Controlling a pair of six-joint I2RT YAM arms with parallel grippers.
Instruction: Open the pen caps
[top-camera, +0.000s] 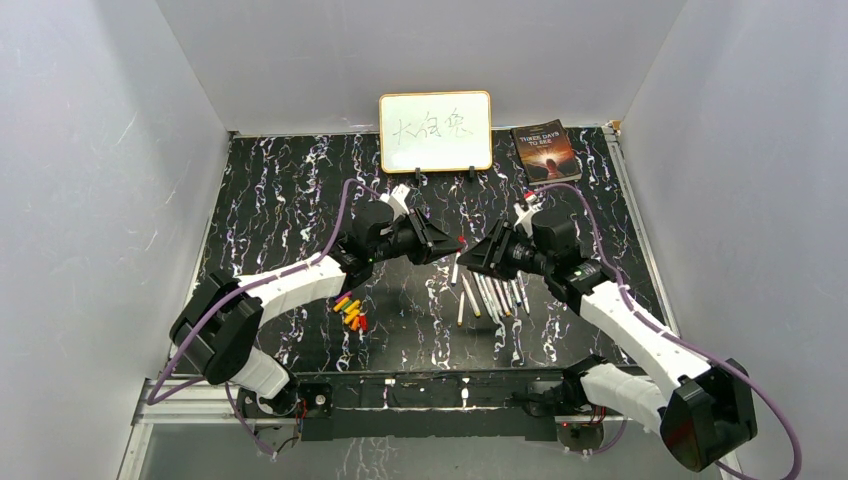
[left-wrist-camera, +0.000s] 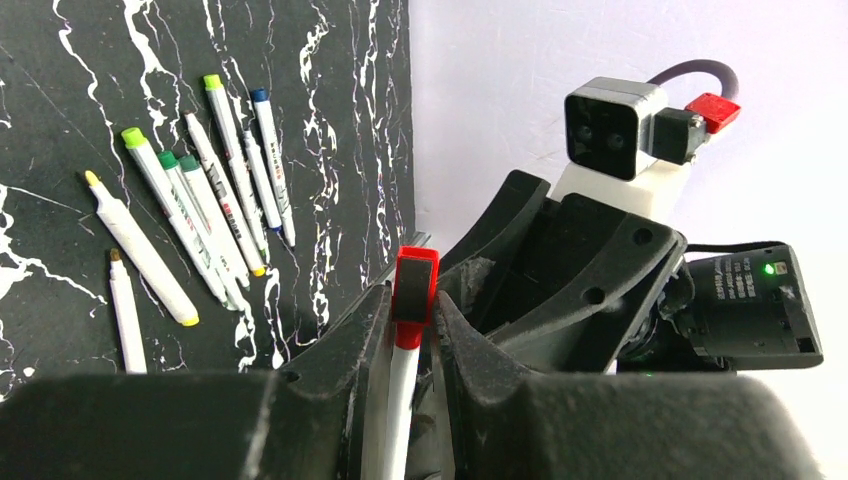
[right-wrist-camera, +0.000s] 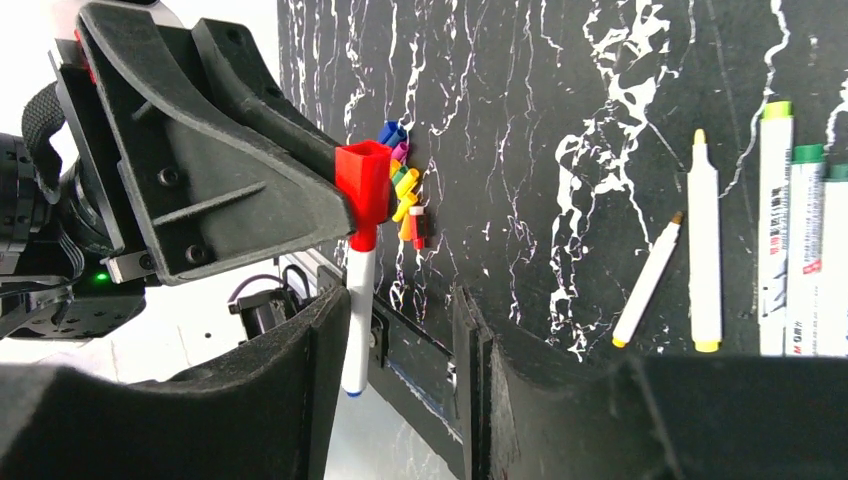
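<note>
My left gripper (top-camera: 452, 243) is shut on a red-capped marker (left-wrist-camera: 401, 394) at its cap end; the red cap (right-wrist-camera: 363, 185) points up, with the white barrel hanging below. My right gripper faces it from the right, part open, with its left finger beside the barrel in its wrist view; the barrel is not clearly gripped. Uncapped markers (left-wrist-camera: 138, 255) lie in a loose row on the table below, some showing yellow, brown and green ends. A pile of loose coloured caps (top-camera: 350, 310) lies at the front left of the table.
A whiteboard (top-camera: 435, 108) stands at the back, with a book (top-camera: 545, 150) to its right. The marble table (top-camera: 275, 190) is clear at the back left. Grey walls enclose the sides, and the two grippers are very close together.
</note>
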